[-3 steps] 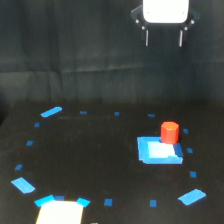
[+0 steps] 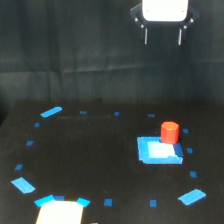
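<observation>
High at the top right of the camera view hangs my gripper (image 2: 163,38), its two thin dark fingers (image 2: 146,34) spread apart. Between them there is nothing, so it is open. Well below it, a red-orange cylinder (image 2: 170,132) stands upright at the back right part of a blue square with a white middle (image 2: 157,152). A clear gap separates the fingers from the cylinder. Whether the blue square is a flat mat or a shallow tray, I cannot tell.
A pale cream block (image 2: 60,212), cut off by the lower edge, sits at front left by blue tape (image 2: 83,202). Blue strips (image 2: 192,197) and small blue marks dot the dark table (image 2: 100,150). Its middle is clear. A dark curtain (image 2: 70,60) hangs behind.
</observation>
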